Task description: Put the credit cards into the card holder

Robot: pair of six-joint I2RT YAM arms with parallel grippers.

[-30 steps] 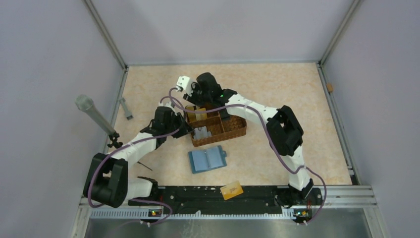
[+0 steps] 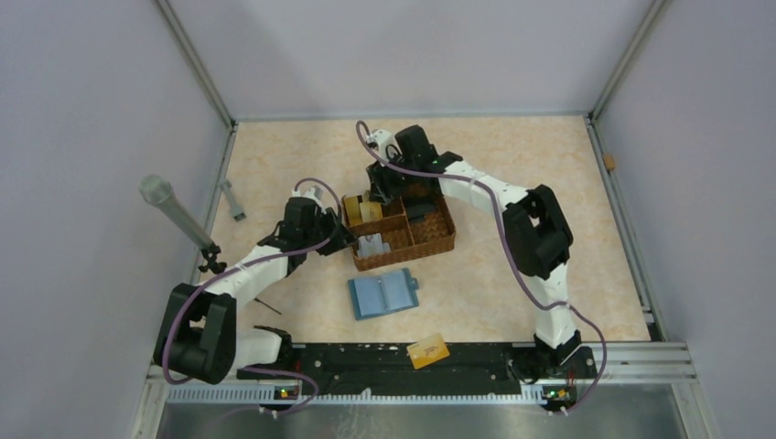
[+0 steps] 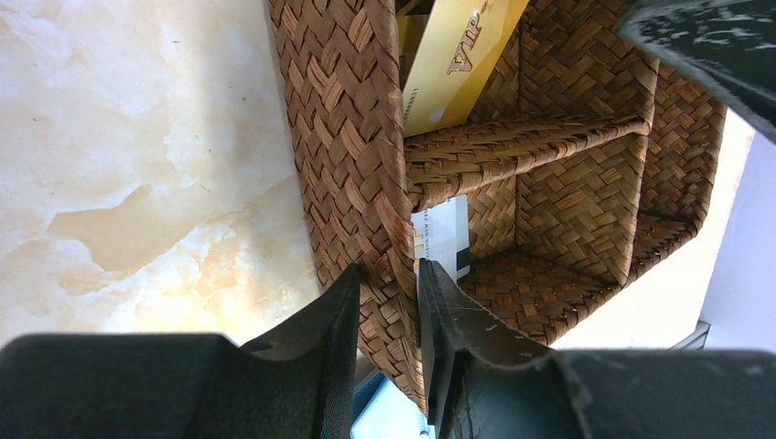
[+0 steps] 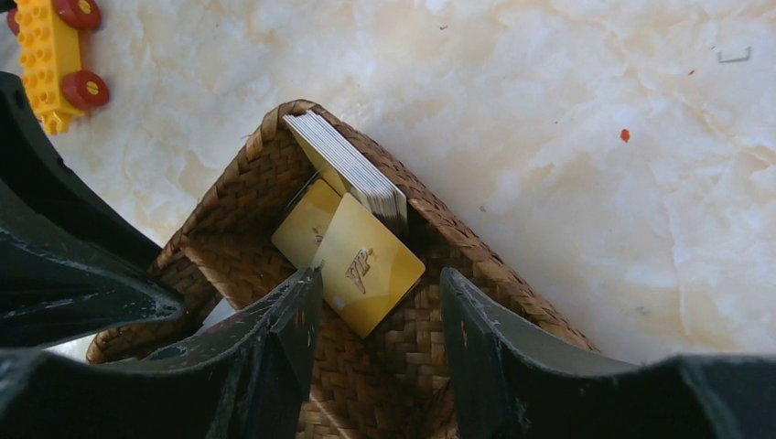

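Two gold VIP cards (image 4: pixel 368 265) lie in a compartment of the woven basket (image 2: pixel 405 262), beside an upright stack of cards (image 4: pixel 354 167). Over that compartment hangs my right gripper, its fingers well apart; the front gold card shows between and below them, not gripped. My left gripper straddles the basket's side wall, one finger outside and one inside; whether they squeeze it I cannot tell. White cards (image 2: pixel 371 245) stand in the front left compartment. A blue, open card holder (image 2: pixel 383 294) lies flat in front of the basket.
A yellow card (image 2: pixel 427 351) lies at the front edge. Dark items (image 2: pixel 420 208) sit in the basket's back right compartment. A yellow toy with red wheels (image 4: pixel 51 64) shows in the right wrist view. The table's right side is clear.
My right gripper has moved to the right over the basket's back compartments. The left arm, the basket and the card holder look the same.
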